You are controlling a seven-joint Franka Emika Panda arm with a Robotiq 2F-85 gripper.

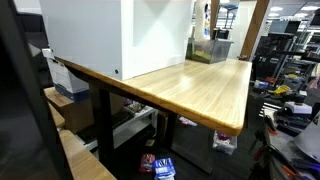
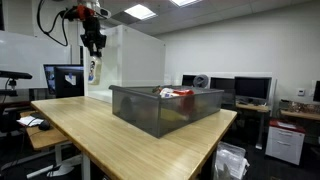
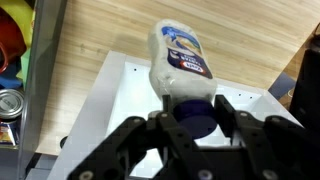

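A pale bottle (image 3: 180, 50) with a dark printed label and a purple cap (image 3: 195, 118) is in my gripper, which is shut on it at the cap end. Exterior view 2 shows the bottle (image 2: 95, 70) hanging upright below the gripper (image 2: 94, 50), clear of the wooden table (image 2: 130, 150), toward its left side. Only a narrow part of what looks like the bottle (image 1: 207, 20) shows at the top of exterior view 1; the arm is out of sight there.
A grey bin (image 2: 150, 112) with several items inside stands on the table; in the wrist view its wall (image 3: 40, 75) is at the left, with a can (image 3: 10, 103) inside. A large white box (image 1: 100, 40) stands on the table. Bare tabletop lies in front of the bin.
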